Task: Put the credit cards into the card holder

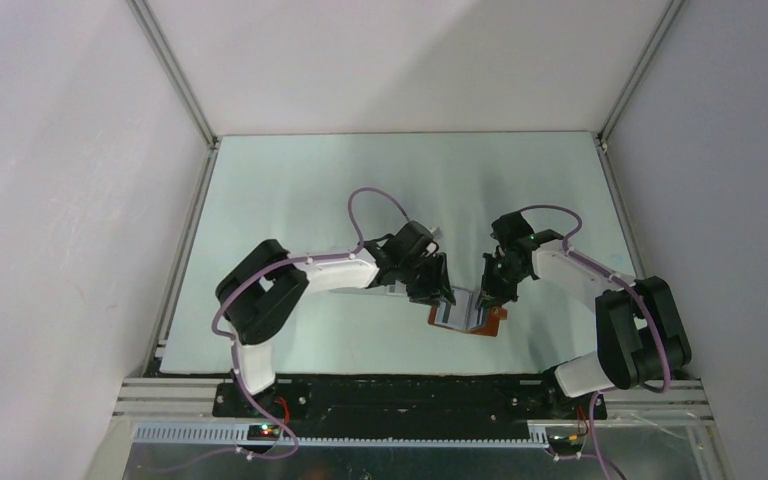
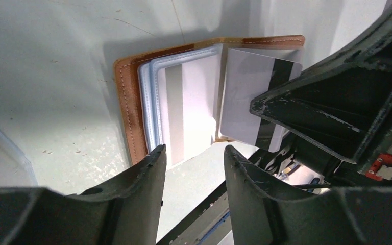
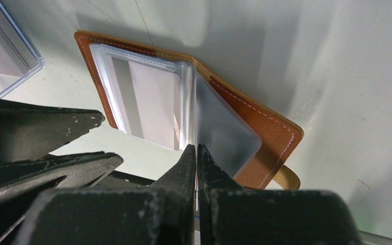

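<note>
The brown card holder (image 2: 129, 117) lies open, its clear sleeves (image 3: 109, 87) holding pale cards with a stripe (image 2: 194, 102). My right gripper is shut at the transparent flap (image 3: 224, 127) beside the middle of the holder; I cannot tell whether a thin edge is between its fingertips. A striped card (image 2: 245, 94) shows on the right side in the left wrist view, partly behind the right gripper. My left gripper is part open, its fingertips over the holder's lower left area, nothing visible between them.
A second clear sleeve or case (image 3: 15, 61) lies to the left of the holder, mostly under the left arm in the top view. The back of the table (image 1: 360, 170) is clear. The front edge and dark rail are close below the holder.
</note>
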